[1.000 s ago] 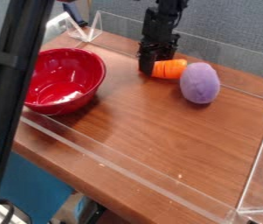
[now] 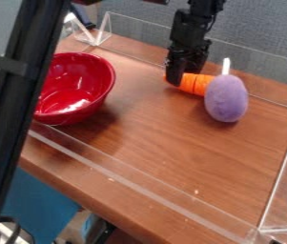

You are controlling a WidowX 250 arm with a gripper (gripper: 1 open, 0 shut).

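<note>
My black gripper (image 2: 184, 67) reaches down from the top centre to an orange carrot-like object (image 2: 199, 86) lying on the wooden table (image 2: 146, 172). Its fingertips are at the carrot's left part; whether they are closed on it I cannot tell. A purple eggplant-like object (image 2: 226, 100), with a pale stem, lies just right of the carrot, partly in front of it. A red bowl (image 2: 75, 105) stands on the left, partly hidden behind a black pole.
Clear low walls (image 2: 260, 62) edge the table at the back and right. The front and middle of the table are bare. A black pole crosses the left of the view.
My gripper has moved slightly right and down, and the carrot has shifted a little. The purple object has moved right and turned more upright in the picture.
</note>
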